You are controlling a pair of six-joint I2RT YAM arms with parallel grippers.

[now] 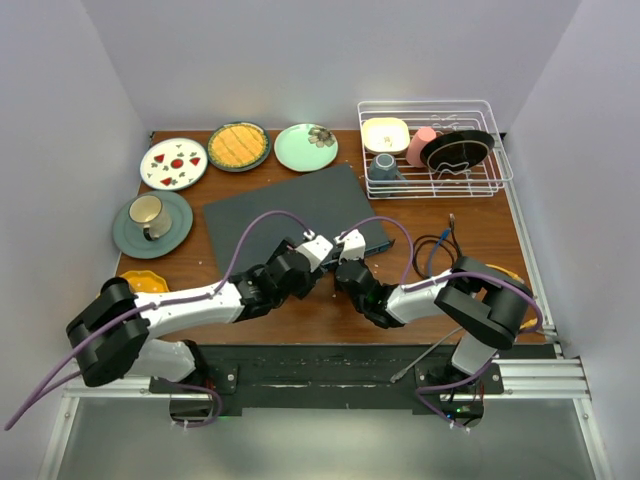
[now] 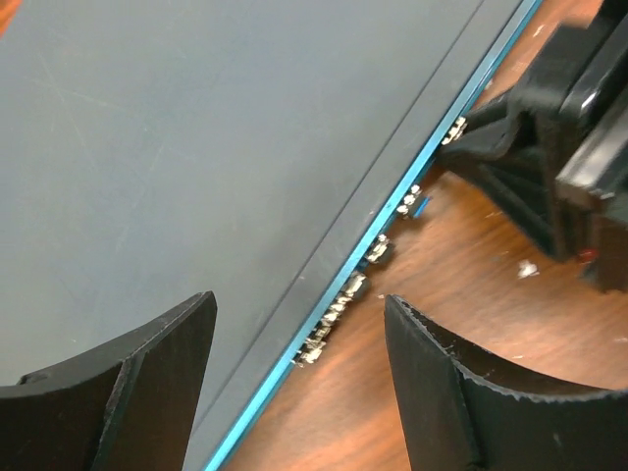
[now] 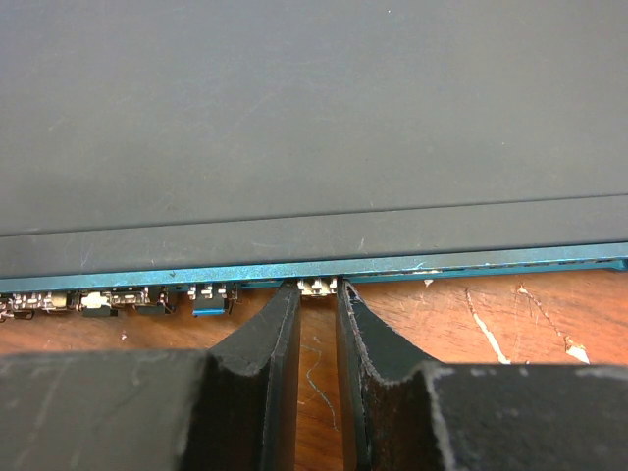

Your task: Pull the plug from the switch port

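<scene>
A dark grey flat switch (image 1: 282,205) lies mid-table, its teal front edge carrying a row of small metal ports (image 2: 334,314). My right gripper is at that edge, fingertips close around a small metal piece (image 3: 318,287); whether it grips this is unclear. In the left wrist view the right gripper's dark body shows at upper right beside the ports. My left gripper stands open over the front edge, left of the right one, with the edge and ports showing between its fingers.
Plates, a pie dish and a mug (image 1: 148,215) line the back and left. A wire dish rack (image 1: 430,180) stands back right, with coiled cables (image 1: 440,245) in front of it. Wood table shows in front of the switch.
</scene>
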